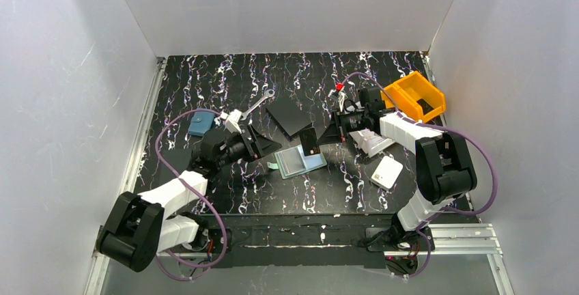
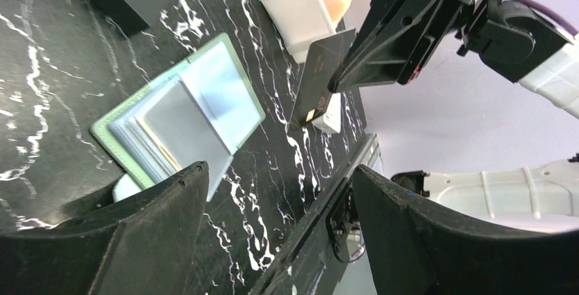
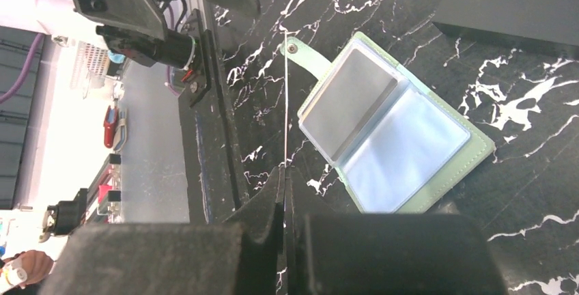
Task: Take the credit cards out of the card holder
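The mint-green card holder (image 1: 290,162) (image 2: 225,97) (image 3: 437,186) lies open on the marble table, clear sleeves showing. A thin dark card (image 1: 308,142) (image 3: 286,104) is raised beside it, edge-on in the right wrist view; my right gripper (image 1: 321,139) is shut on it. My left gripper (image 1: 267,146) stands open to the holder's left, nothing between its fingers.
A black slab (image 1: 288,115) lies behind the holder, with a wrench (image 1: 258,104) and blue case (image 1: 201,121) to the left. An orange bin (image 1: 414,95), white items and a white box (image 1: 387,172) occupy the right.
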